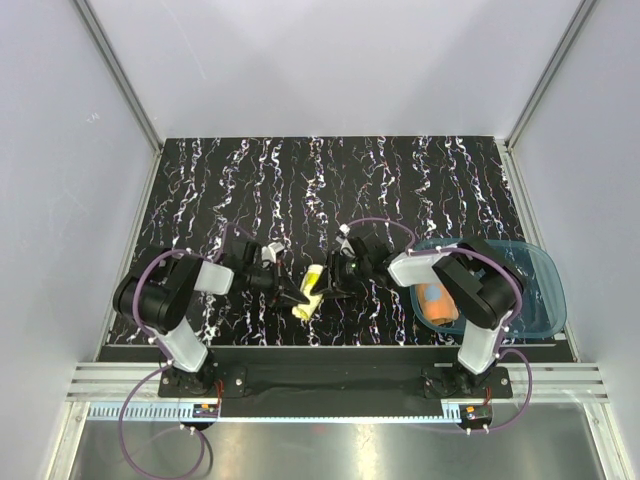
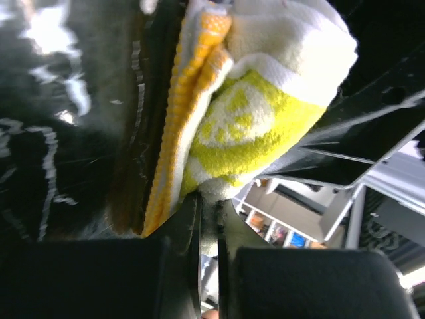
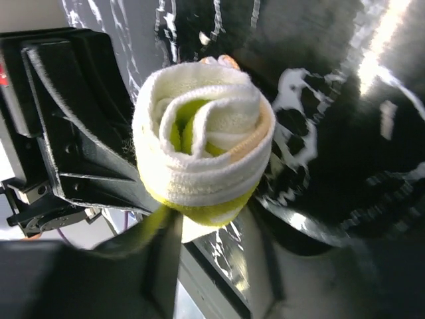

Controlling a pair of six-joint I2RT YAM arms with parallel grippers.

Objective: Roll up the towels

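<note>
A rolled yellow-and-white towel stands out between the two grippers near the table's front. In the left wrist view, my left gripper is shut on one end of the towel, with an orange-yellow edge showing along its side. The right wrist view looks onto the spiral end of the roll. My right gripper is partly open there, its blurred fingers on either side of the roll's lower edge; whether they touch it cannot be told.
A blue bin at the right holds an orange roll, with the right arm reaching across it. The back of the dark marbled table is clear.
</note>
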